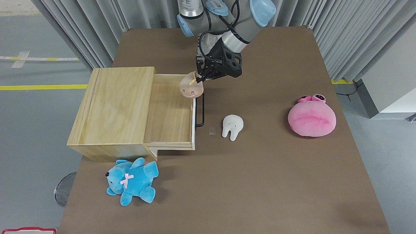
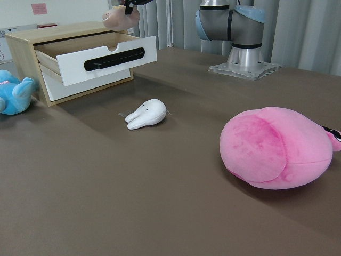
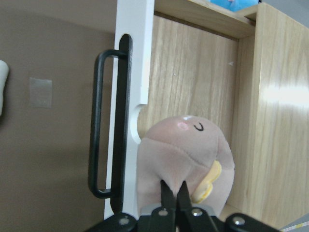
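My gripper is shut on a pale pink plush toy [image 1: 190,89] with a yellow tag-like part, held up at the back end of the open drawer. The drawer [image 1: 167,117] of the wooden cabinet [image 1: 109,105] has a white front with a black handle [image 3: 96,125]. In the wrist view the toy hangs over the drawer beside that front; in the left view it sits above the drawer [image 2: 106,64].
A white tooth-shaped plush [image 1: 233,124] lies right of the drawer, a round pink plush [image 1: 311,119] farther right, and a blue bear [image 1: 132,181] in front of the cabinet. The table's front part [image 1: 253,195] is clear.
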